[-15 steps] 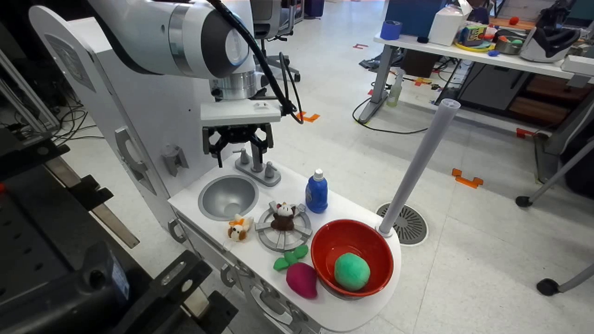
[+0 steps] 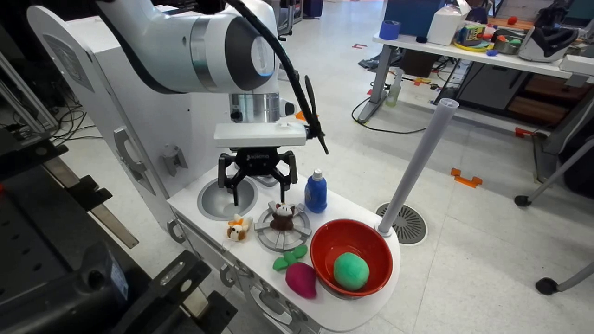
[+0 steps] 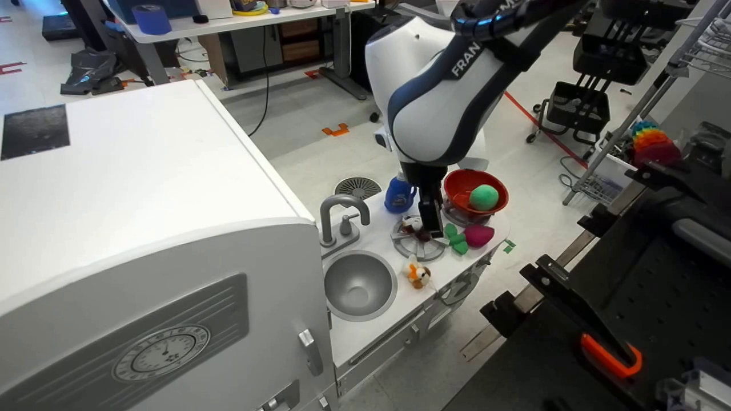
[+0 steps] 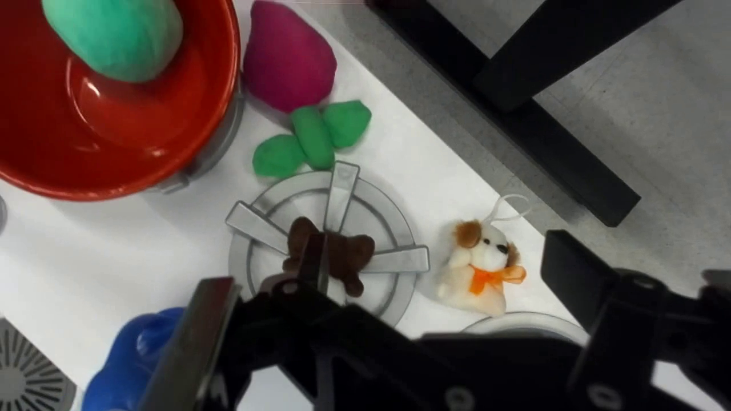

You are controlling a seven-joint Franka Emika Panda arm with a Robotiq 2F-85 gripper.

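My gripper [image 2: 259, 200] stands open above the counter, between the sink and the burner, its fingers wide apart and nothing between them. On the grey burner [image 2: 305, 227] sits a small brown and white plush toy [image 2: 282, 218]; in the wrist view one finger partly covers this brown toy [image 4: 346, 253]. A cream plush dog [image 4: 480, 277] with an orange bow lies beside the burner, close to the sink [image 3: 360, 285]. The red bowl [image 2: 383, 245] holds a green ball [image 2: 351, 271]. Next to the bowl lies a magenta beet-like plush [image 4: 288, 58] with green leaves [image 4: 315, 137].
A blue bottle [image 2: 315, 192] stands upright behind the burner. The grey faucet [image 3: 344, 201] rises behind the sink, and a white pole [image 2: 417, 161] at the counter's far end. The tall white cabinet [image 3: 151, 178] borders the sink side.
The arm has moved across at the same height, from above the faucet to nearer the burner. Its fingers remain apart. The toys, bowl and bottle have not moved.
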